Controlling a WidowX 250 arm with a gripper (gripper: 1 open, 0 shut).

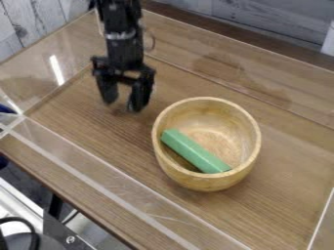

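Observation:
My gripper (123,90) is blurred in the upper left of the camera view, low over the wooden surface, to the upper left of a round wooden bowl (243,124). It looks open, though the blur hides its fingers' detail; nothing shows clearly between them. A green bar-shaped object (194,150) lies inside the bowl, tilted along its left side.
The wooden table (78,166) is clear left of and below the bowl and to its upper right. A dark cable (19,227) lies at the bottom left corner. The table's edge runs along the left and back.

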